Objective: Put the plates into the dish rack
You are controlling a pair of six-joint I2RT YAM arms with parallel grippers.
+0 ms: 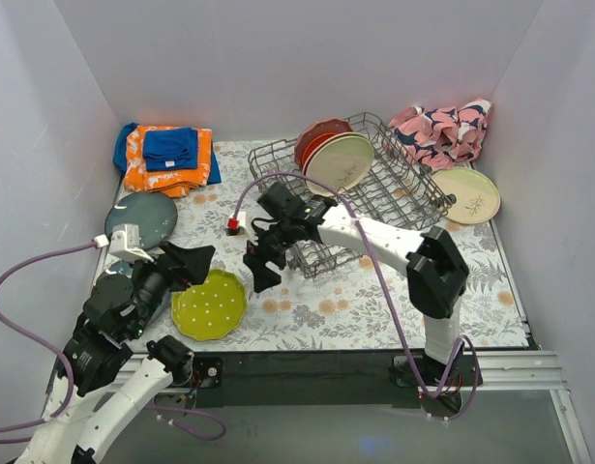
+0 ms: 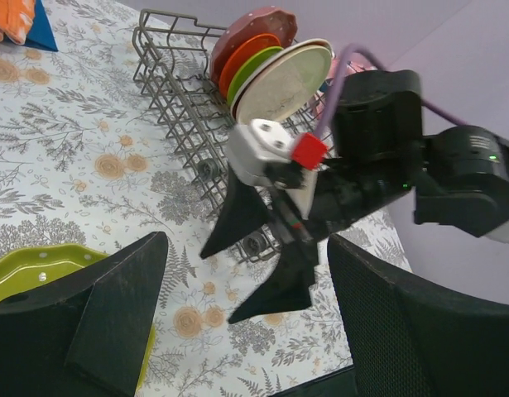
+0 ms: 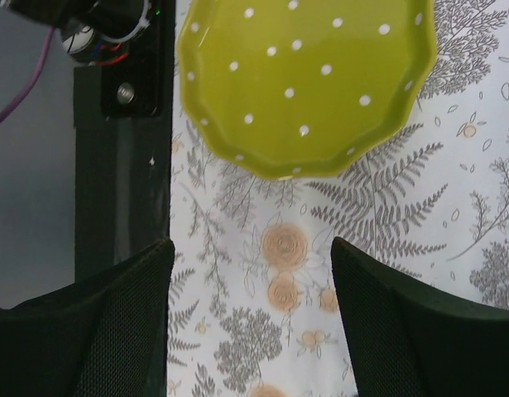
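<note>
A green polka-dot plate [image 1: 209, 305] lies flat at the front left, also under my right gripper's camera [image 3: 304, 83]. My right gripper [image 1: 263, 266] hangs open just right of it, nothing between its fingers. My left gripper [image 1: 188, 271] is above the left side, fingers apart and empty. Grey plates [image 1: 140, 217] lie at the left, one partly hidden by the left arm. The wire dish rack [image 1: 374, 213] holds several upright plates, the front one pale [image 1: 338, 162].
A cream plate [image 1: 471, 198] lies at the right. Folded orange and blue cloths [image 1: 166, 155] and a pink patterned cloth [image 1: 437, 135] are at the back. The counter's front edge runs below the green plate.
</note>
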